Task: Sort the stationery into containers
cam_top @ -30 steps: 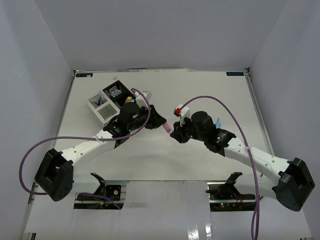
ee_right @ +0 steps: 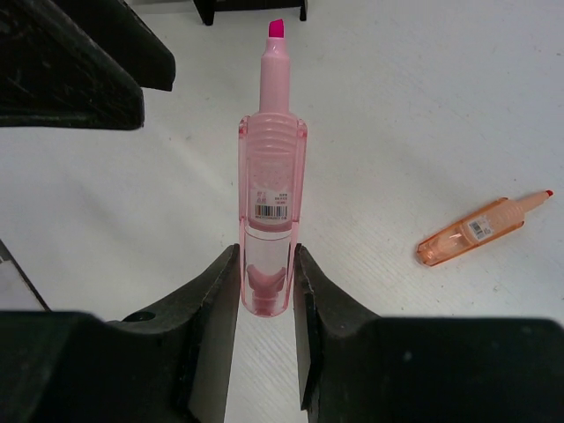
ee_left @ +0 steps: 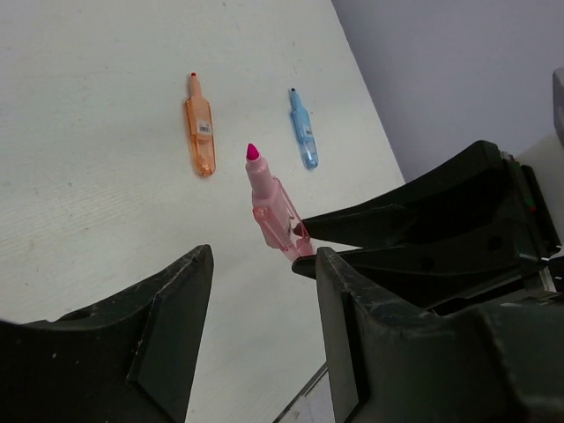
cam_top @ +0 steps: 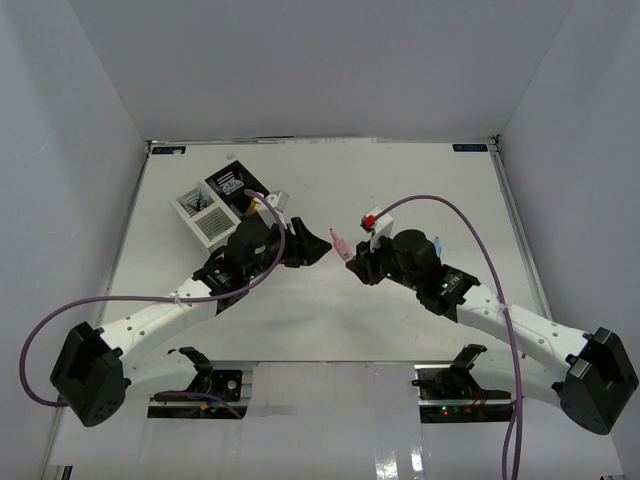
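Observation:
A pink highlighter (cam_top: 341,247) (ee_left: 276,208) (ee_right: 270,181) stands tilted in my right gripper (cam_top: 355,264), which is shut on its lower end. My left gripper (cam_top: 322,248) is open just left of the highlighter, apart from it, with nothing between its fingers. An orange marker (ee_left: 200,132) and a blue marker (ee_left: 303,128) lie on the white table, seen in the left wrist view.
At the back left are a white divided container (cam_top: 206,216) and a black container (cam_top: 231,182), partly hidden by my left arm. The middle and back right of the table (cam_top: 390,170) are mostly clear.
My left gripper has drawn away from the pink highlighter, its arm shifting left and down in the top view. The right gripper, still holding the highlighter, has moved slightly right.

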